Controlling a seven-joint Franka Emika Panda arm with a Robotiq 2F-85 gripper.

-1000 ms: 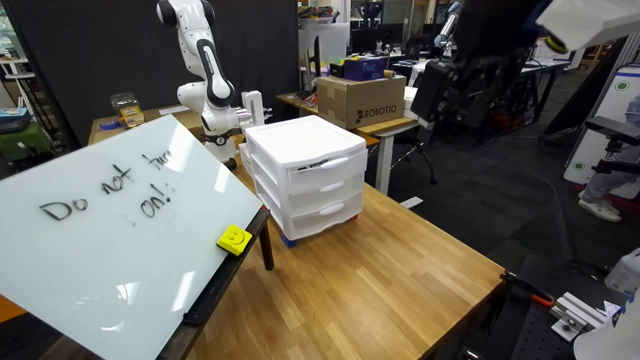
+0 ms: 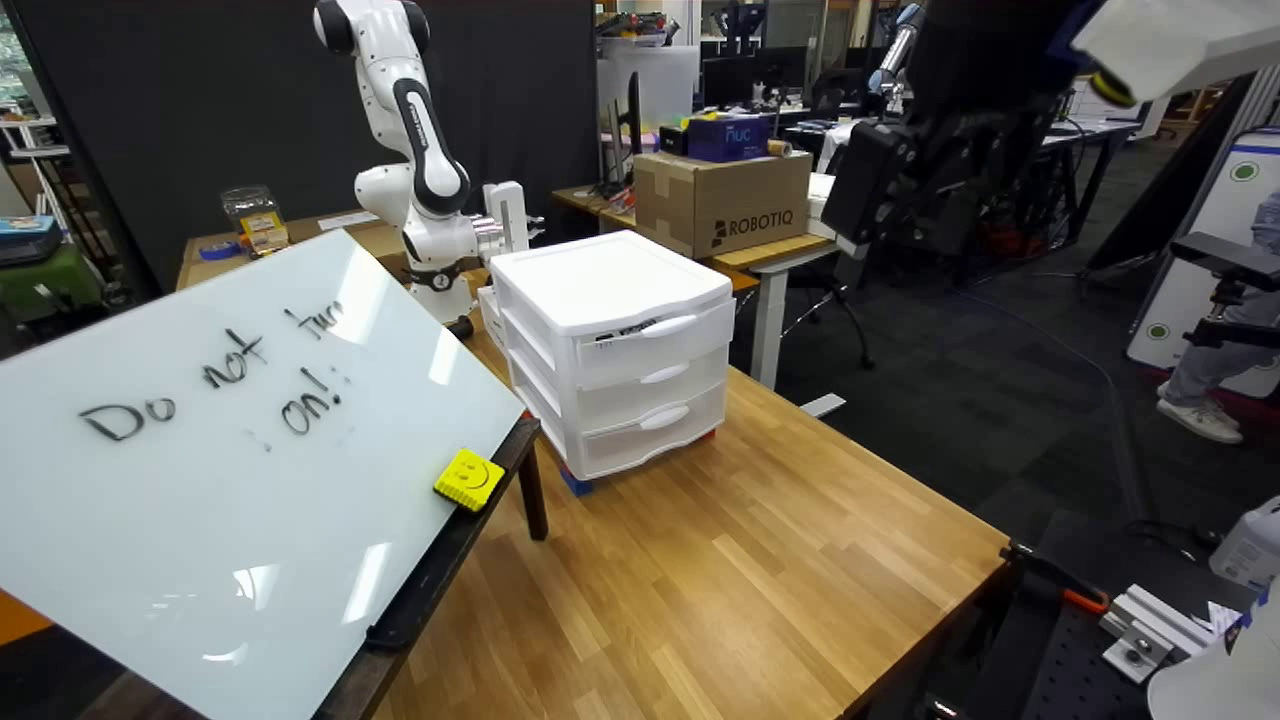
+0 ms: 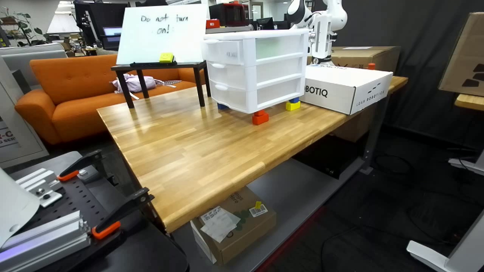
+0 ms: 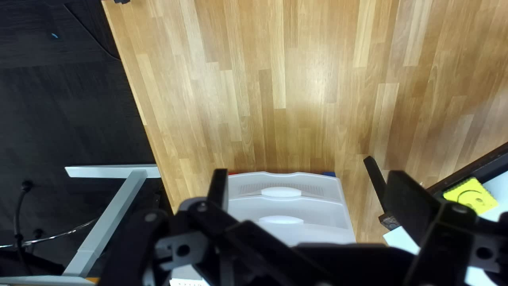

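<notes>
My gripper stands open in the wrist view, its two dark fingers wide apart with nothing held. Beneath and beyond it is the white drawer unit (image 4: 285, 209), its lower part hidden by the gripper body. All of the unit's drawers look closed in exterior view 1. A whiteboard (image 2: 216, 480) reading "Do not turn on!" leans on a dark stand (image 3: 195, 67). On its lower ledge rests a yellow smiley eraser (image 2: 468, 480). Part of my dark gripper hangs high at the upper right of exterior view 1, well clear of the table.
The wooden table (image 3: 181, 145) is bare across its near half. Red (image 3: 260, 118) and yellow (image 3: 293, 106) blocks show at the drawer unit's base. Beside it lies a white Robotiq box (image 3: 345, 86). Another white arm (image 2: 414, 132) stands behind the unit. Clamps (image 3: 106, 230) with orange handles sit on the black stand beside the table.
</notes>
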